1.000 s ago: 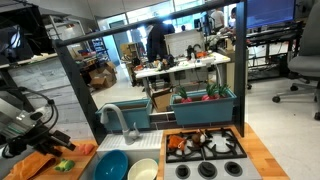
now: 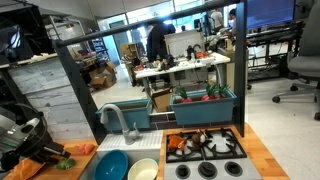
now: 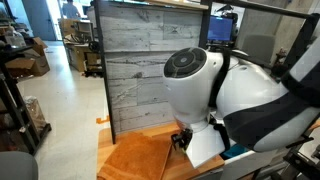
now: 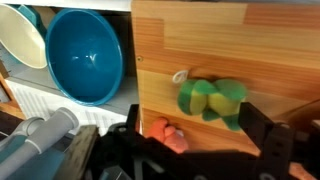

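A green and yellow toy-like object (image 4: 212, 98) lies on the wooden counter (image 4: 215, 40), with a small pale bit at its upper left end. My gripper is open over the counter, its dark fingers (image 4: 272, 140) spread to either side of the lower frame. Nothing sits held between them; the green object lies just beyond the tips, nearer the right one. In exterior view 1 the green object (image 2: 66, 163) shows right by the gripper (image 2: 50, 155) at the counter's left end. A red-pink object (image 4: 167, 134) lies between the fingers' lines, partly covered by the gripper.
The blue sink bowl (image 4: 86, 57) and a cream bowl (image 4: 22, 36) lie right of the counter's left part, beside a grey faucet (image 4: 40, 140). An orange cloth (image 3: 134, 158) covers part of the counter. A stove (image 2: 205, 152) stands farther right.
The arm has come down and forward at the left end of the counter, bringing the gripper low beside the green object. That object appears to lie where it was.
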